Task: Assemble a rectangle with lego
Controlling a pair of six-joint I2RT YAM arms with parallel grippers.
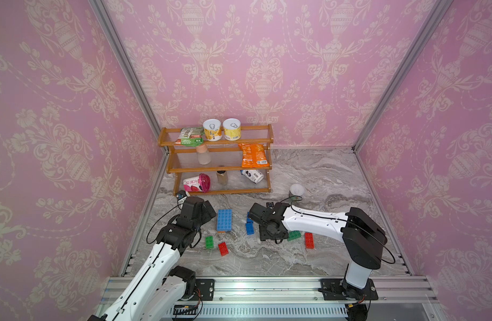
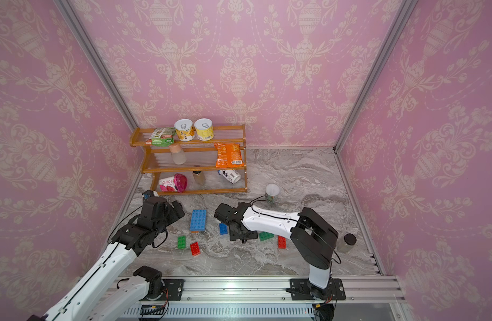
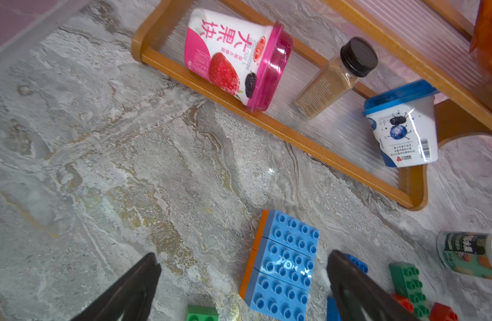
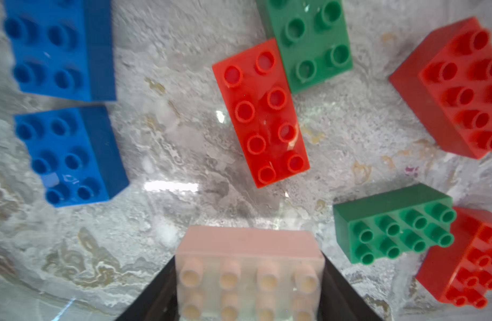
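Note:
A blue-topped rectangular block (image 3: 283, 262) with an orange layer under it lies on the marble table, between my two arms. My left gripper stands open above the table near it, nothing between its fingers. At the bottom of the right wrist view, my right gripper is shut on a pale pinkish brick (image 4: 249, 243), its studs showing. Past that brick lie a red brick (image 4: 262, 112) touching a green brick (image 4: 310, 42), and two blue bricks (image 4: 72, 155) to the left. A second green brick (image 4: 395, 222) touches another red one (image 4: 465, 256) on the right.
A wooden shelf (image 1: 221, 191) with food packages and jars stands behind the block. A small green brick (image 1: 209, 241) and a small red brick (image 1: 223, 248) lie in front of it. A white-lidded can (image 2: 272, 191) stands behind my right arm. The back right of the table is otherwise clear.

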